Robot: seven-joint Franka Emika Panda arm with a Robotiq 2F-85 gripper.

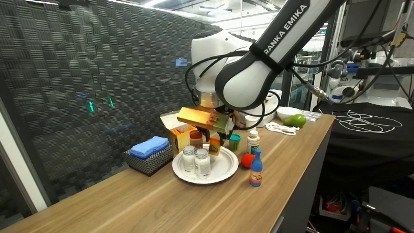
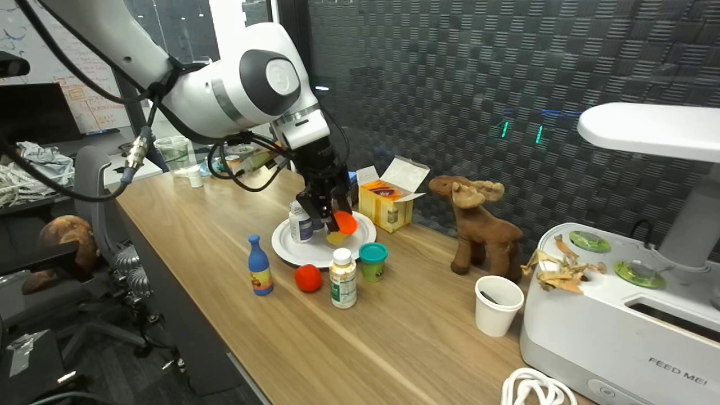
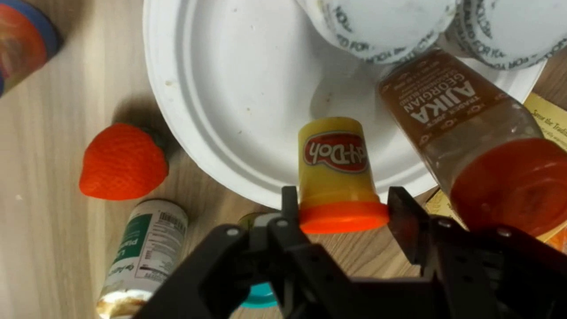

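Note:
A yellow Play-Doh tub with an orange lid is in my gripper, the fingers shut on either side of the lid. In the first exterior view this tub is over the back part of the white plate; whether its base touches the plate is hard to tell. Two white bottles stand on the plate. Close beside the tub in the wrist view is a brown Ajika jar with a red lid. Its foot is hidden behind the bottles in the first exterior view.
Near the plate stand a teal-lidded tub, a supplement bottle, a red strawberry and a blue bottle. An open tea box and a woven box line the wall side. The front table is bare.

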